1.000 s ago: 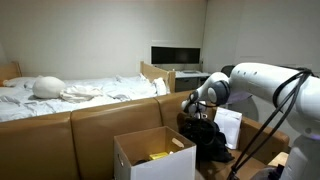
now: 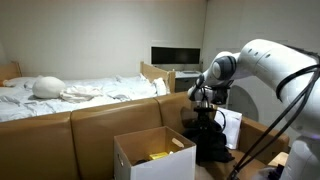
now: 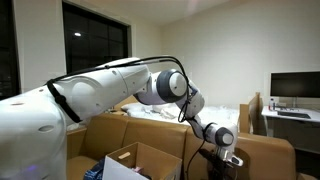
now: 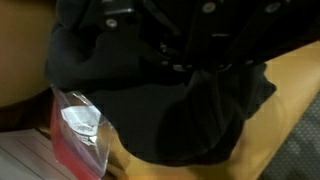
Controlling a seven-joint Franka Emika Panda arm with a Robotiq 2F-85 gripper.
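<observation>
A black cloth (image 2: 207, 139) hangs in a bunch beside the cardboard box, in front of the brown couch back. My gripper (image 2: 206, 105) is over its top, shut on a gathered part of it. From the wrist view, the dark folds of the black cloth (image 4: 175, 115) fill the middle, close under the gripper; the fingers blend into the dark fabric. In exterior view 2 the gripper (image 3: 218, 158) points down against the couch, and its fingertips are hard to make out.
An open cardboard box (image 2: 155, 155) with something yellow inside stands to the left. A white panel (image 2: 230, 128) rests on the right of the cloth. A clear bag with a red edge (image 4: 82, 130) lies by the cloth. Behind the couch is a bed (image 2: 70, 95).
The arm has shifted to the right and the gripper is raised a little. The top of the black cloth has drawn up with it; the box stays in place.
</observation>
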